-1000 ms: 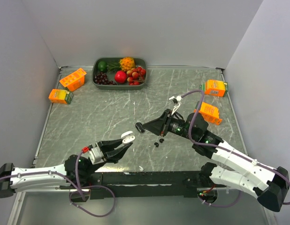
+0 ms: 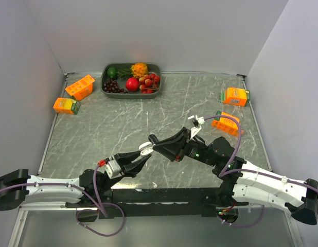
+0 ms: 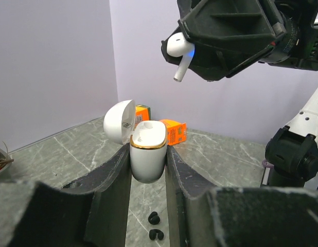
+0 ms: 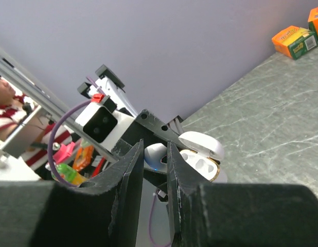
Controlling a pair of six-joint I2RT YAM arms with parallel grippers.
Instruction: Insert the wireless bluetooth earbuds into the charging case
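Note:
My left gripper is shut on the white charging case, whose lid stands open; in the right wrist view its two empty-looking wells [image 4: 200,163] face up. My right gripper [image 2: 159,146] is shut on a white earbud [image 3: 179,46], its stem pointing down, held above and to the right of the case in the left wrist view. In the top view the case and the right fingertips nearly meet, so the gap is hard to tell there.
A tray of fruit [image 2: 130,95] stands at the back. Orange boxes [image 2: 66,105] lie at both sides of the marble table [image 2: 92,144]. Small black pieces [image 3: 154,218] lie on the table below the case.
My right gripper has moved left and down in the top view, up to the case. My left gripper with the case moved slightly rightward from a second ago.

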